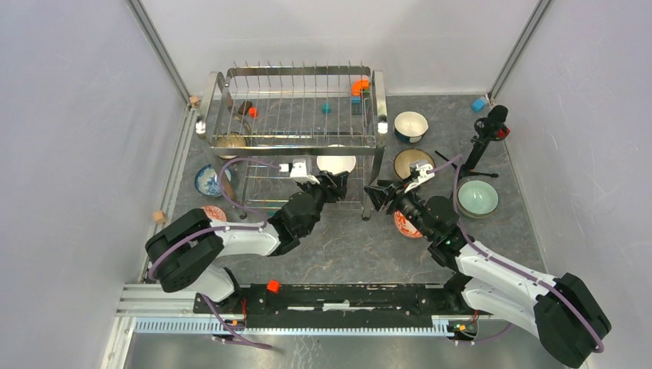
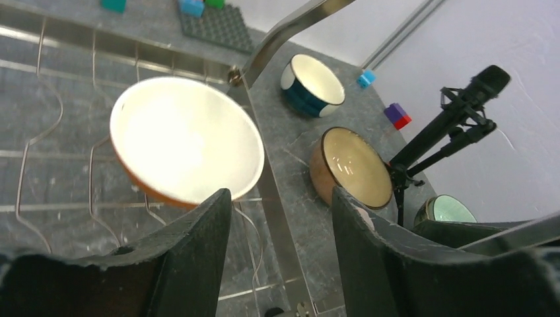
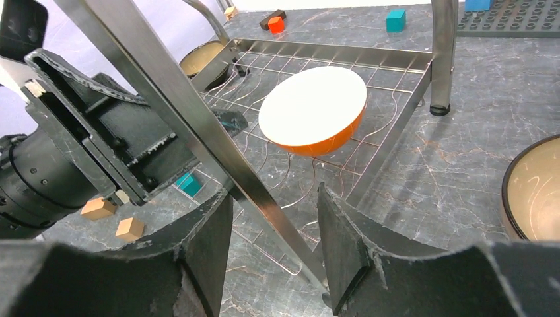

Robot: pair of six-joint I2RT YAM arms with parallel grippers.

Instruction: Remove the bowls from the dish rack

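An orange bowl with a white inside point(image 1: 336, 164) sits on the lower level of the metal dish rack point(image 1: 300, 151), tilted in the right wrist view. In the left wrist view the bowl point(image 2: 188, 139) lies ahead and to the left of my left gripper, whose fingers are apart with nothing between them. My right gripper is open too, just right of the rack's front right leg in the top view. From its wrist camera, the rack's slanted leg point(image 3: 264, 214) crosses the view between the fingertips; its depth there is unclear. The right wrist view shows the left gripper's side close to the bowl.
Right of the rack stand a white-and-blue bowl point(image 1: 411, 127), a tan bowl point(image 1: 414, 161), a green bowl point(image 1: 477, 198) and a black tripod point(image 1: 486, 142). A red-patterned bowl point(image 1: 407, 224) is under the right gripper. More bowls lie at left; the front middle floor is clear.
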